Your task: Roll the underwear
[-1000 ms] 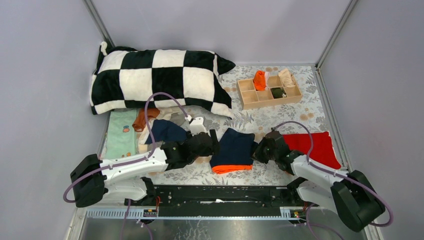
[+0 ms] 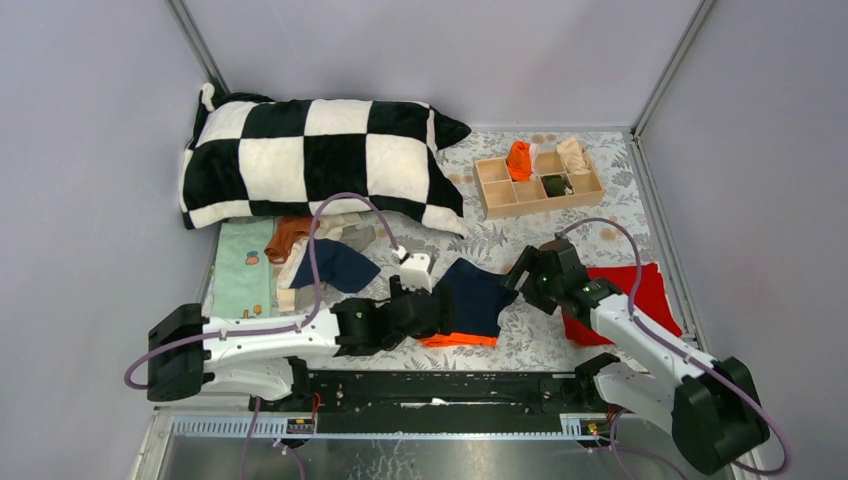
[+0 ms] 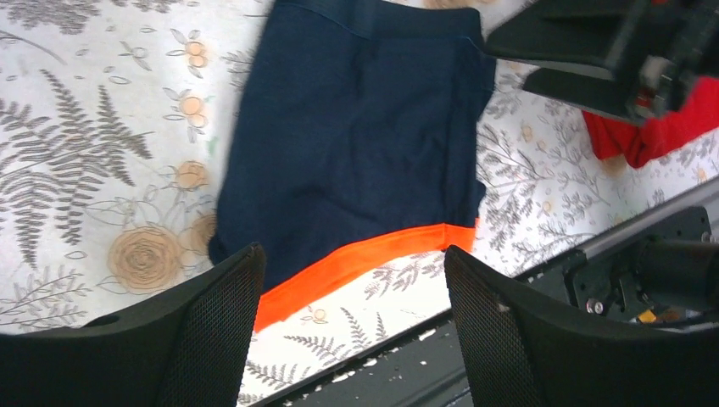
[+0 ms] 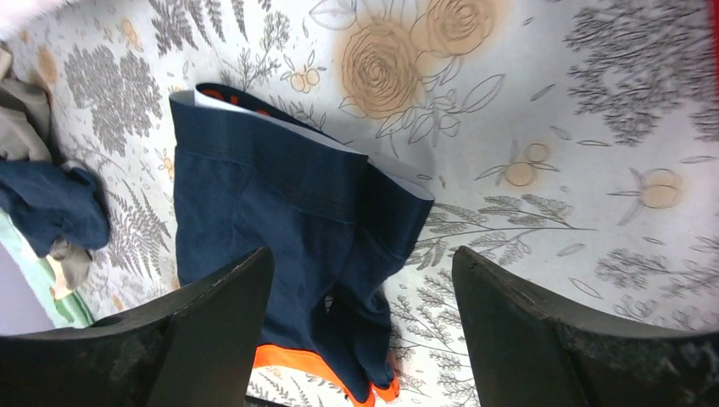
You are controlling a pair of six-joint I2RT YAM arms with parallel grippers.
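Navy underwear with orange leg hems [image 2: 472,295] lies folded on the floral mat; its right edge looks rumpled in the right wrist view, where the navy cloth [image 4: 246,186] shows. My left gripper hangs over its orange leg-hem side, fingers apart with nothing seen between them. My right gripper is above its right edge, open, with nothing between its fingers.
A red cloth [image 2: 625,305] lies at the right, a wooden divider box [image 2: 530,200] at the back right. A checkered pillow [image 2: 300,160] and piled clothes [image 2: 285,240] occupy the left and back left.
My left gripper has moved right over the underwear. My right gripper has moved back from the cloth's right edge toward the rear, and its fingers now show apart.
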